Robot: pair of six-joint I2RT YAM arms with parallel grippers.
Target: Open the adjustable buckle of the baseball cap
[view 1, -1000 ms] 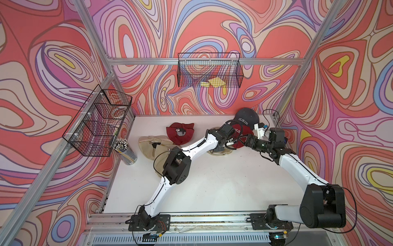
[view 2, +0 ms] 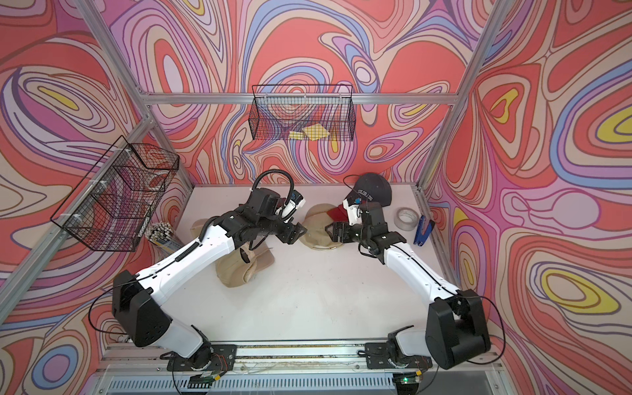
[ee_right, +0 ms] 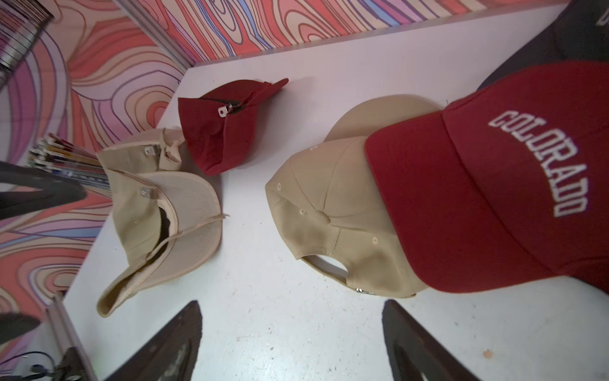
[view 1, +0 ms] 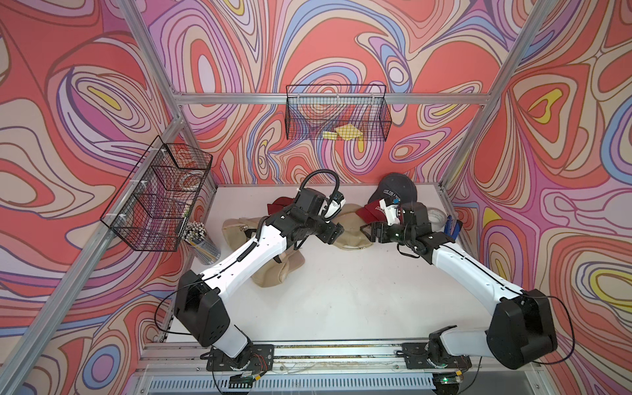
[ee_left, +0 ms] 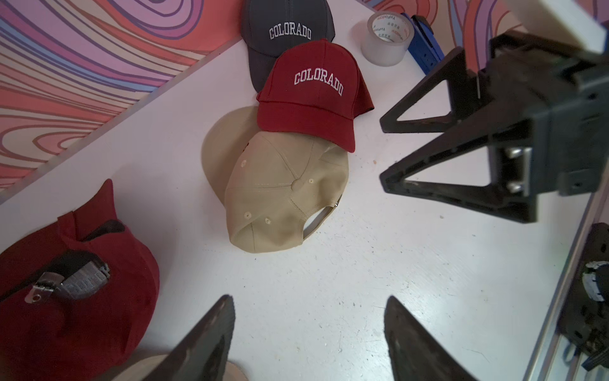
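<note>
A beige cap (ee_left: 279, 184) lies in the middle of the table, its back opening toward the front and a small metal buckle (ee_right: 363, 291) on its strap. On top of its edge rests a red COLORADO cap (ee_right: 488, 171), with a dark COLORADO cap (ee_left: 288, 31) behind. To the left sits another red cap (ee_left: 120, 279) with a metal buckle (ee_left: 43, 289). Farther left are two beige caps; the front one (ee_right: 136, 222) has a loose strap (ee_right: 184, 235) reaching past its brim. My left gripper and right gripper are both open and empty above the table.
A tape roll (view 2: 407, 218) and a blue tool (view 2: 425, 231) lie at the right edge. A pen holder (view 1: 207, 249) stands at the left. Wire baskets hang at the left (view 1: 154, 194) and back (view 1: 335, 112). The table's front is clear.
My left gripper has drawn back leftward and upward from the middle beige cap, uncovering it. My right arm has moved left, now partly over the red COLORADO cap.
</note>
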